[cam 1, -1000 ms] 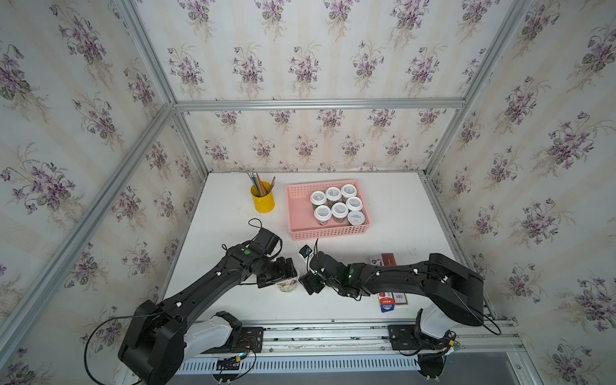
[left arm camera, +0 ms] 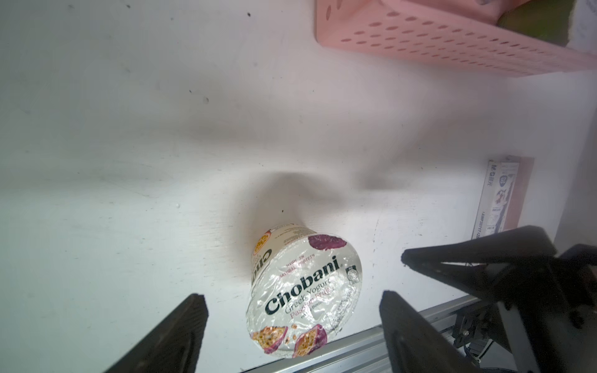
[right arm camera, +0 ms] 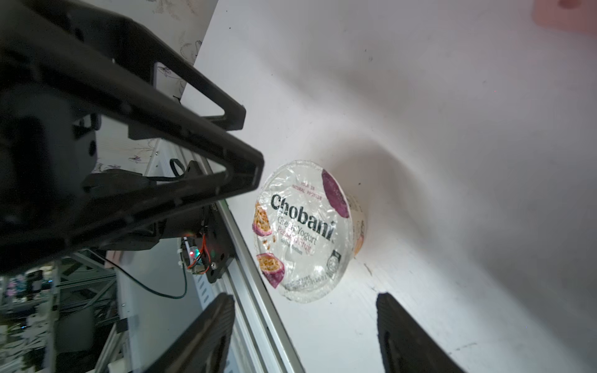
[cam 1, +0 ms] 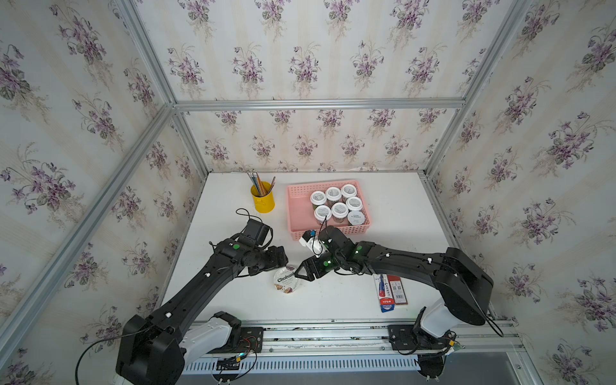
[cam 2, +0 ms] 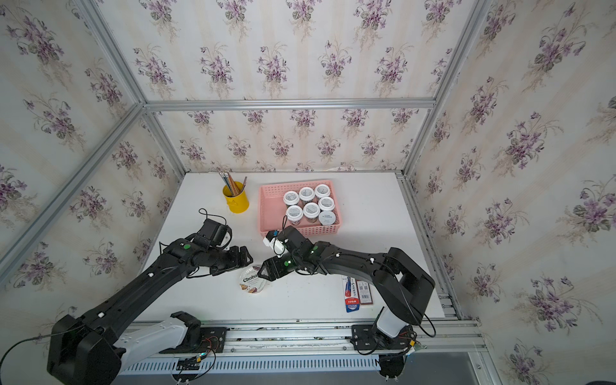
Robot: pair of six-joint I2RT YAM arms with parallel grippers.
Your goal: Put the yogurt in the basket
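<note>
The Chobani yogurt cup [cam 1: 285,279] sits on the white table between my two grippers. In both wrist views its foil lid [left arm camera: 304,292] [right arm camera: 298,230] faces up, below and between the spread fingers. My left gripper [cam 1: 273,258] is raised at the cup's back-left and is open, with nothing between its fingers. My right gripper [cam 1: 306,268] is at the cup's right, also apart from it and open, its fingers empty in its wrist view. The pink basket [cam 1: 299,205] stands behind, with several white-lidded jars in its middle and right; its left part is bare.
A yellow pencil cup [cam 1: 263,201] stands left of the basket. Boxed items [cam 1: 385,292] lie at the front right, beside my right arm. The table is clear at the far left and back right.
Both arms have risen, the left moving back and left, the right upward and slightly left. More of the yogurt lid shows now between the grippers.
</note>
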